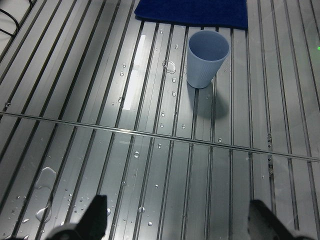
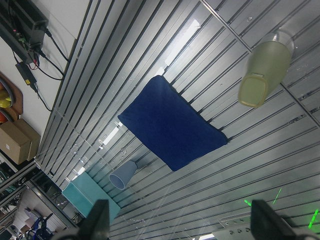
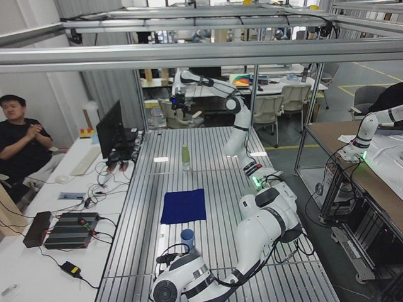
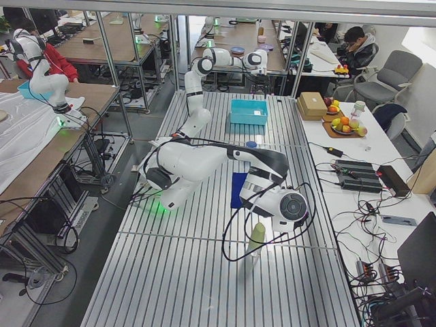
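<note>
A light blue cup (image 1: 207, 55) stands upright on the slatted metal table (image 1: 75, 150), with water drops around it, beside a dark blue cloth (image 2: 170, 125). In the left wrist view my left gripper is open above the table, short of the cup, nothing between its fingers. My right gripper is open and raised high over the table, looking down at the cloth, the cup and a green bottle (image 2: 262, 70), which stands upright at the other end of the table.
A teal bin (image 4: 248, 116) sits at one table end. A side desk carries fruit (image 4: 344, 126), cardboard boxes (image 4: 311, 105), electronics and cables. A seated person (image 3: 22, 141) is beside it. Aluminium frame bars surround the table.
</note>
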